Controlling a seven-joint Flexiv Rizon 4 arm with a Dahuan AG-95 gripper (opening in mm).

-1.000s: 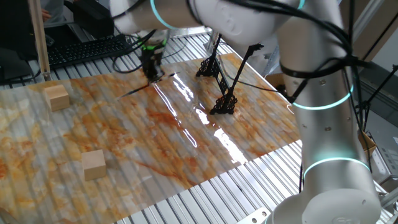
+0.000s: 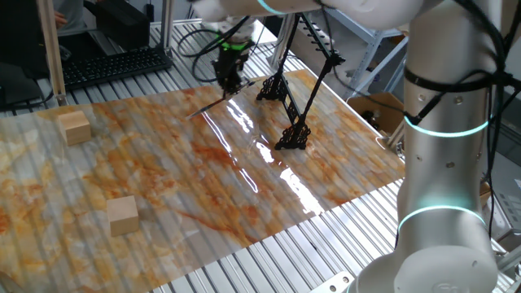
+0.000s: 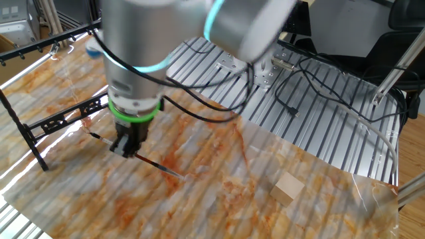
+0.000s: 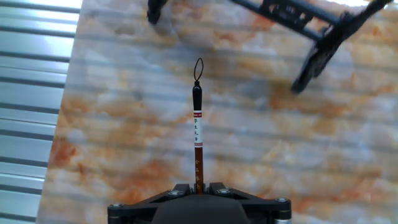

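A thin writing brush [image 4: 198, 127] with a dark red-brown handle, a white label and a black loop end is pinched between my fingertips. My gripper is shut on it, and the brush runs away from the fingers toward the rack in the wrist view. In exterior view 2 the gripper [image 3: 126, 151] holds the brush [image 3: 159, 166] near its middle, with the tip end pointing right. It appears to hang above the marbled sheet. The black rack [image 2: 293, 114] stands close beside the gripper [image 2: 229, 91] in exterior view 1.
Two wooden blocks, a far one [image 2: 74, 128] and a nearer one [image 2: 123, 216], rest on the marbled sheet [image 2: 65, 179]. A keyboard [image 2: 114, 67] lies at the back left. Loose cables [image 3: 212, 119] hang from the arm. The sheet's middle is clear.
With the brush in it, my gripper has moved right and somewhat up in exterior view 1, nearer the black rack. The blocks and rack have stayed put.
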